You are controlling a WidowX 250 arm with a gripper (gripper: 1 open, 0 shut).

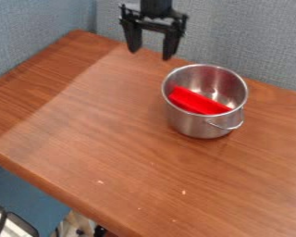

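Observation:
My gripper (151,37), black, hangs open at the top of the view above the back edge of the table, with nothing between its fingers. Below it to the right, a steel pot (203,125) with wire handles stands on the wooden table, holding a red elongated object (198,102).
The wooden table (89,139) is bare on the left and in front. Grey padded walls stand behind and at the left. Dark cable and other clutter sit off the table at the bottom left corner.

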